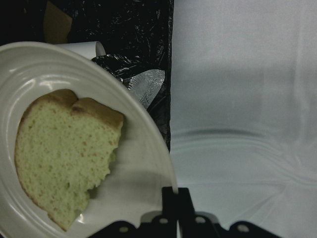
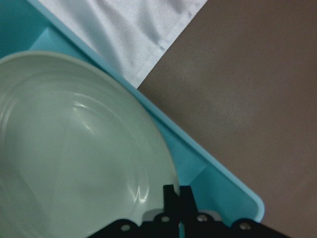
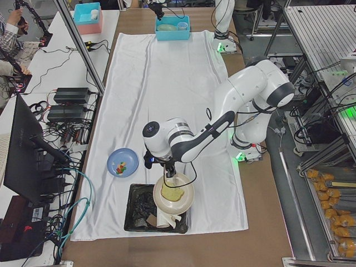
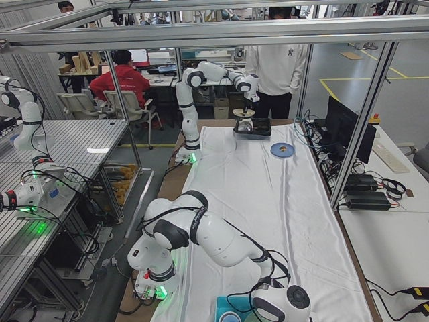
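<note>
A cream plate (image 3: 183, 203) carrying a torn slice of bread (image 1: 67, 153) is held by my left gripper, shut on its rim, over the black lined bin (image 3: 139, 222), which holds paper, foil and cardboard. In the right wrist view my right gripper is shut on the rim of a pale green plate (image 2: 84, 144), over a light blue tub (image 2: 228, 193).
A blue plate (image 3: 122, 162) with small colourful food pieces lies left on the white cloth (image 3: 150, 89). The middle of the cloth is clear. A monitor (image 3: 22, 156) and cables stand beside the table.
</note>
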